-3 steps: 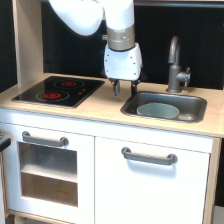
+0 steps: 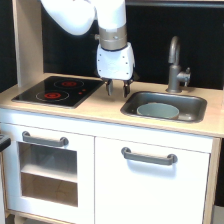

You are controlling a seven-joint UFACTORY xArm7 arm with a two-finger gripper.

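My gripper point(image 2: 118, 91) hangs from the white arm point(image 2: 112, 20) over the wooden counter, left of the sink. Its two dark fingers point down and stand apart, with no object showing between them. A greenish-blue round plate or disc point(image 2: 158, 110) lies in the grey sink point(image 2: 190, 103), to the right of the gripper and clear of it.
A dark tap point(image 2: 174, 62) rises behind the sink. The black stovetop point(image 2: 60, 90) with red-ringed burners fills the left of the counter. Bare wooden counter point(image 2: 90, 114) runs along the front. Below are an open-looking compartment point(image 2: 48, 160) and a white door point(image 2: 150, 185) with a grey handle.
The arm and gripper have shifted a little to the left, away from the sink. The plate, sink and stovetop look the same.
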